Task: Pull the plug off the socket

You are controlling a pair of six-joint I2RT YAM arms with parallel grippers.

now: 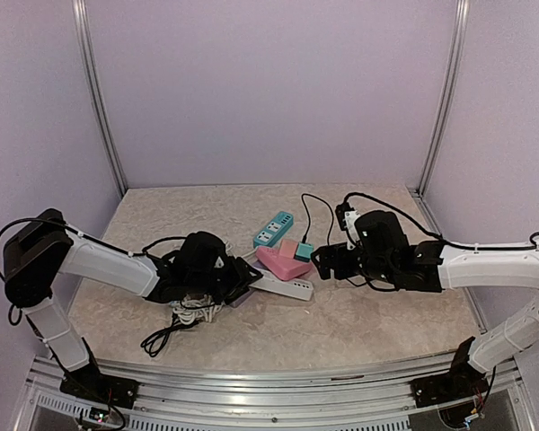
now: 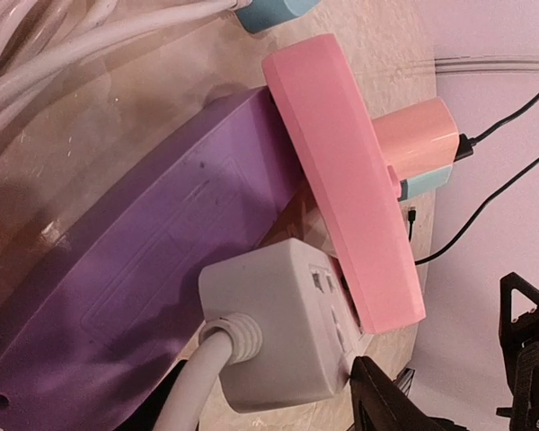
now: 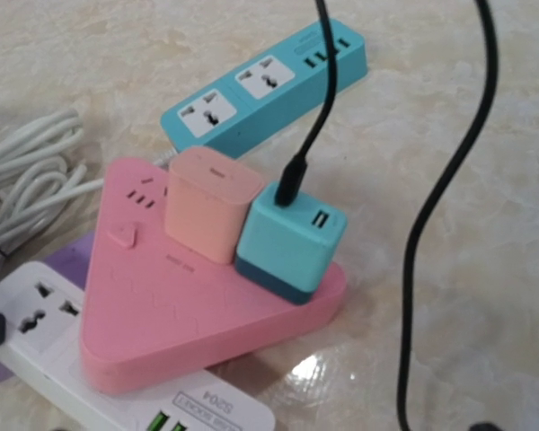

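A teal plug (image 3: 292, 242) with a black cable stands in the pink triangular socket (image 3: 175, 310), beside a pale pink plug (image 3: 211, 206). The pink socket rests partly on a white power strip (image 3: 49, 350). In the left wrist view, the corded end of the white strip (image 2: 260, 305) lies between the parted fingers of my left gripper. Its right finger (image 2: 377, 395) is against or very close to the strip; a gap shows by the other. My right gripper (image 1: 322, 263) is open, just right of the teal plug, with nothing between its fingers.
A purple strip (image 2: 153, 242) lies beside the white one. Behind the pink socket is a blue power strip (image 1: 273, 229). Coiled white cord (image 3: 31, 166) lies left of the socket, and black cable loops on the right. The front right table area is clear.
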